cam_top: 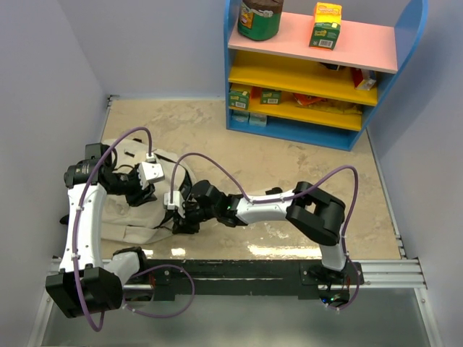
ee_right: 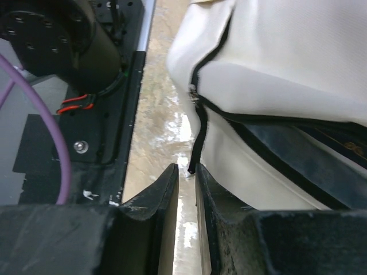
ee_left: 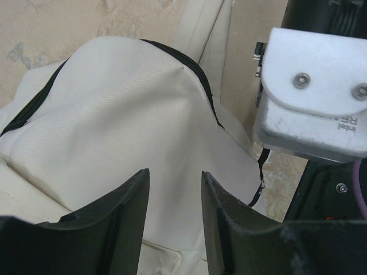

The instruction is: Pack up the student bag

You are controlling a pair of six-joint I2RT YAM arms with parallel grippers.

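A cream bag (cam_top: 124, 211) with black zipper trim lies on the table's left side. Above its pale cloth (ee_left: 132, 114), my left gripper is part open, nothing between its fingers. My right gripper is at the bag's right edge, its fingers a narrow gap apart. A black zipper pull (ee_right: 198, 137) hangs down from the zipper's end, its tip at those fingertips; whether it lies between them or just behind is unclear. The zipper (ee_right: 287, 166) is parted there, showing a dark inside.
A shelf unit (cam_top: 307, 67) with yellow, blue and pink boards holds several small boxes and a jar (cam_top: 260, 18) at the back. Bare table (cam_top: 289, 159) lies between the shelf and my right arm. The two grippers are close together.
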